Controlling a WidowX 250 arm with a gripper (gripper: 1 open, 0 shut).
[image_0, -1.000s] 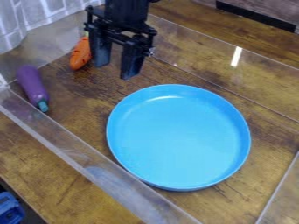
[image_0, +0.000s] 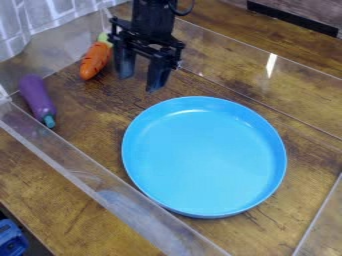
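Observation:
The dark gripper (image_0: 142, 62) hangs at the upper middle, its two fingers wide apart with nothing seen between them. An orange carrot (image_0: 94, 60) lies just to its left. A purple eggplant-like toy (image_0: 38, 100) lies at the left. A blue plate (image_0: 203, 155) fills much of the lower middle, below the gripper.
Clear plastic walls (image_0: 107, 200) run along the left and lower left. A blue object (image_0: 11, 238) sits outside them at the bottom left. The wooden surface (image_0: 267, 70) to the upper right is clear.
The gripper has moved slightly down and to the right in the view. The toys and plate have not moved.

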